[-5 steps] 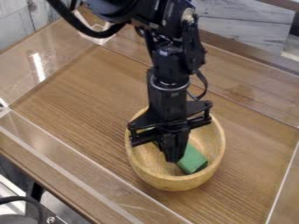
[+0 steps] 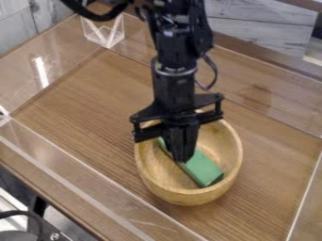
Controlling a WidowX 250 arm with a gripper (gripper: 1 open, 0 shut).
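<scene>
My black gripper (image 2: 172,141) reaches down from the top into a pale yellow round bowl (image 2: 189,193) at the lower middle of the view. Inside lies a green block (image 2: 201,168), long and narrow, its upper end beside and partly hidden by the fingertips. The gripper looks closed; whether anything is between the fingertips is hidden.
The wooden table (image 2: 75,104) is clear to the left and right of the bowl. A clear plastic container (image 2: 104,28) stands at the back left. Cables run at the lower left corner, and a pale wall edge is at the back right.
The gripper has shifted slightly within the bowl, and more of the green block now shows, extending up toward the left under the fingertips.
</scene>
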